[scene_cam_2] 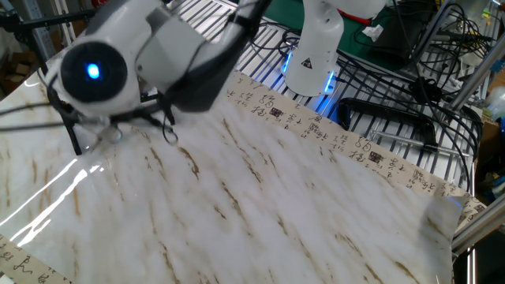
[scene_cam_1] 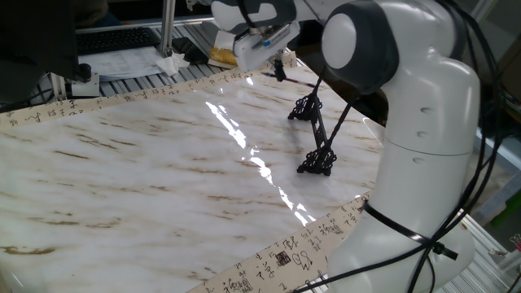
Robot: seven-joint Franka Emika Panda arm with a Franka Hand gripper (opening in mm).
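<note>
At the far edge of the table, in exterior view 1, my gripper (scene_cam_1: 280, 76) hangs as a small dark shape below the white hand. A thin dark rod (scene_cam_1: 301, 83) with a reddish stretch runs right from its fingertips and appears held between them; the fingers are too small to see in detail. Just to the right on the table stands a black openwork rack (scene_cam_1: 319, 130) with two ornate feet and slanting posts. In exterior view 2 the arm (scene_cam_2: 99, 75) covers the gripper and most of the rack.
A glossy marble-patterned table top (scene_cam_1: 146, 171) with a lettered border is bare across its left and middle. Beyond its far edge lie a keyboard (scene_cam_1: 118, 39), papers (scene_cam_1: 122, 65) and a yellow packet (scene_cam_1: 223, 50). Cables (scene_cam_1: 480, 163) hang along the arm.
</note>
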